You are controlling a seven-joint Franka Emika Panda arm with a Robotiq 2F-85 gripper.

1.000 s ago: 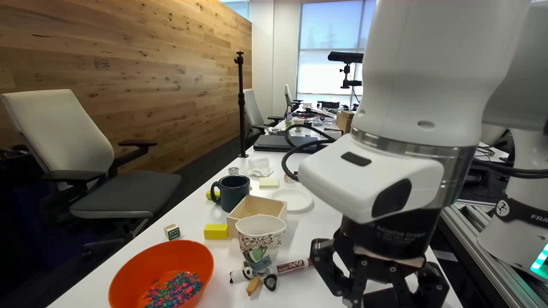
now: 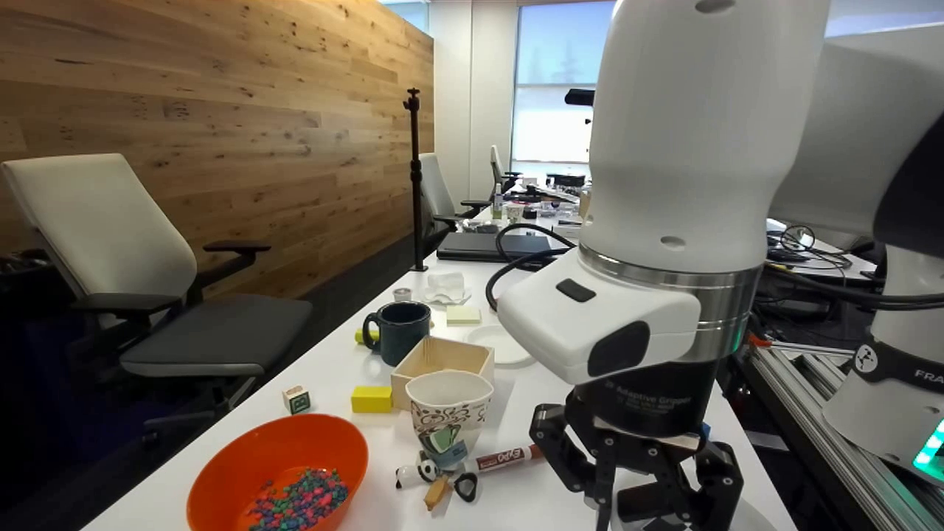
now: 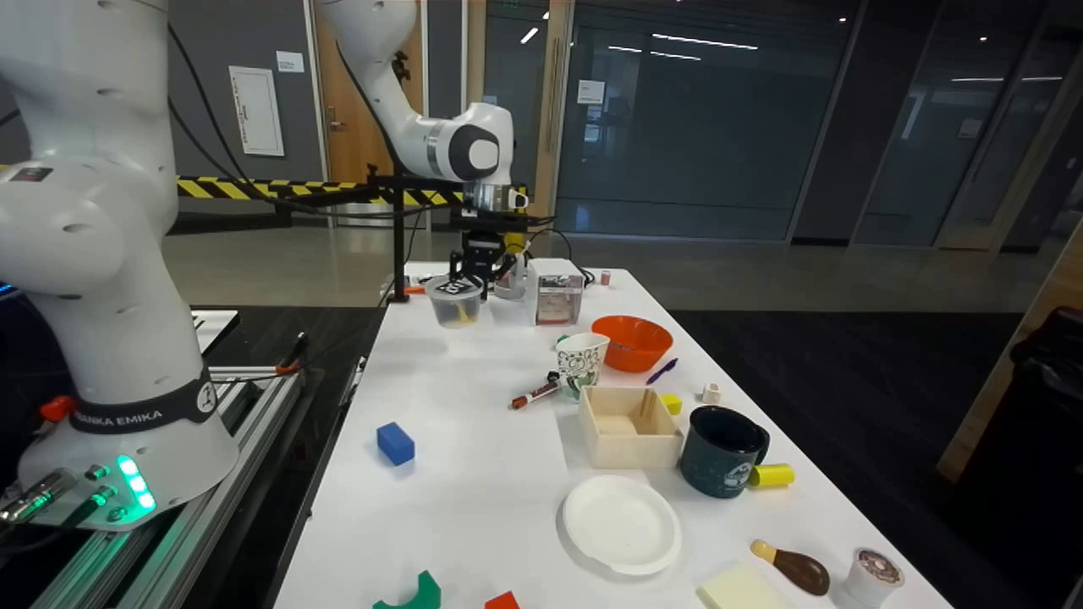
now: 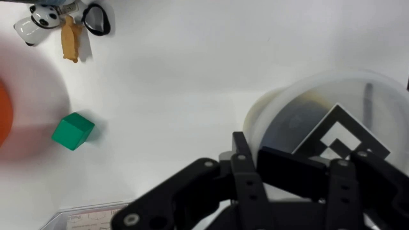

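A round clear tub (image 3: 454, 304) with a black-and-white marker on its lid hangs from or stands at my gripper (image 3: 480, 276), toward the far left of the table in exterior view 2. Up close in the wrist view, the tub (image 4: 326, 92) fills the right side, and its rim passes between the two black fingers of my gripper, which is shut on it. Something yellowish and dark shows dimly inside. Whether the tub's base touches the table is unclear. In exterior view 1 the gripper (image 2: 659, 504) is near the bottom edge, its tips partly cut off.
Left of the tub lies a green block (image 4: 73, 131). An orange bowl (image 2: 279, 469), patterned cup (image 2: 448, 403), marker (image 2: 506, 457), wooden box (image 3: 629, 426), dark mug (image 3: 722, 450) and white plate (image 3: 621, 523) crowd one side. A blue block (image 3: 396, 443) sits in open table space.
In exterior view 1 the arm and gripper have shifted to the left and a little farther from the camera. The objects on the table have stayed put.
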